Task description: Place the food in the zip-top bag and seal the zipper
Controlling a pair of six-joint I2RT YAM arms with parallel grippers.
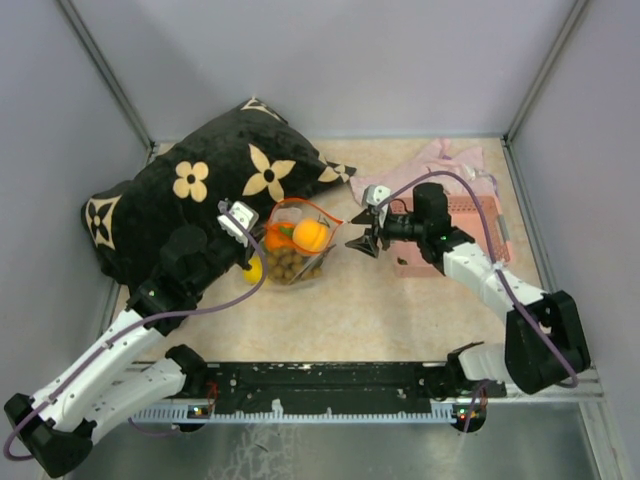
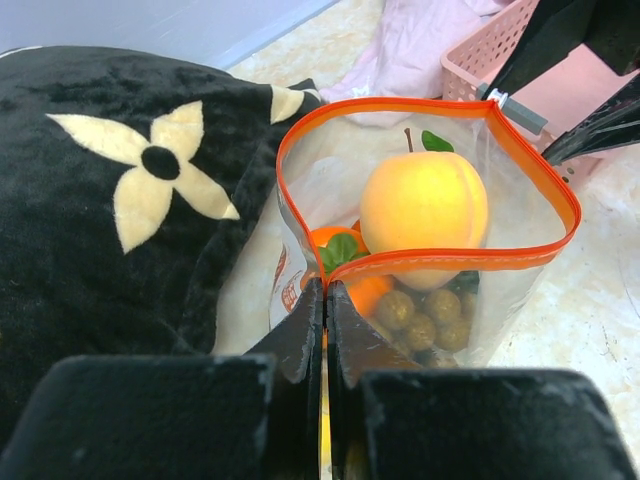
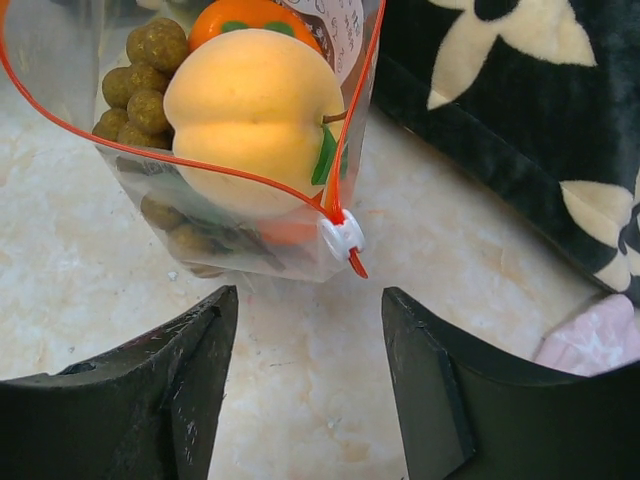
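Observation:
The clear zip top bag (image 1: 296,262) stands open in mid table, rimmed in orange, holding a yellow fruit (image 3: 250,110), a round orange fruit with green leaves (image 3: 255,22) and several brown balls (image 3: 150,85). My left gripper is shut on the bag's rim at the left side, seen pinched between its fingertips in the left wrist view. My right gripper stands open just short of the white zipper slider (image 3: 342,234) at the bag's other corner, with nothing between its fingers.
A dark floral cushion (image 1: 190,150) fills the back left. A pink basket (image 1: 430,265) and pink cloth (image 1: 430,160) lie at the right and back right. The table front around the bag is clear. A yellow item (image 1: 254,270) is beside the left gripper.

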